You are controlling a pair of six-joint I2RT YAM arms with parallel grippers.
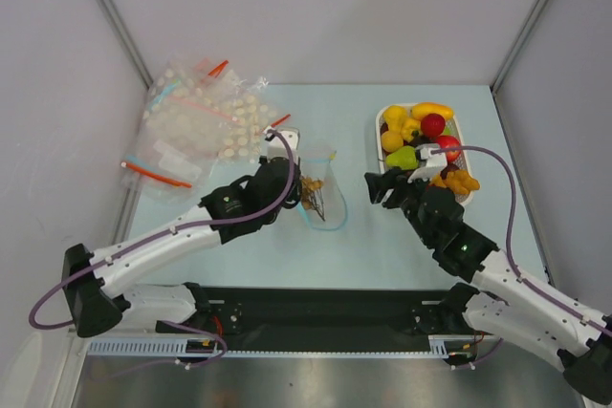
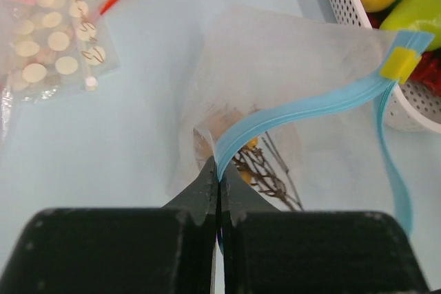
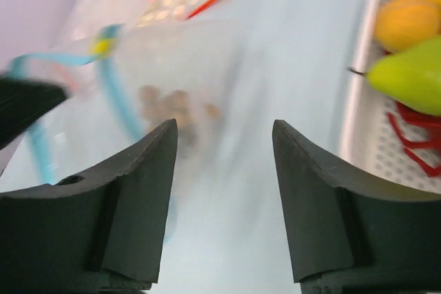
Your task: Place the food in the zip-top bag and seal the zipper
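The clear zip top bag (image 1: 330,188), edged with a blue zipper strip (image 2: 310,105), stands gaping in mid-table. My left gripper is shut on its zipper edge at one side. At the opposite corner sits the yellow slider (image 2: 400,65), and from there the two zipper strips spread apart. Inside the bag lie dark twig-like food (image 2: 265,173) and brownish pieces, partly hidden behind the zipper. To the right of the bag and clear of it, my right gripper is open, nothing between its fingers.
Close beyond my right gripper is a white basket (image 1: 380,131) of toy fruit and vegetables. Several flat plastic bags (image 1: 191,126) with red, pink and blue strips cover the back left. Bare table lies in front of the zip bag.
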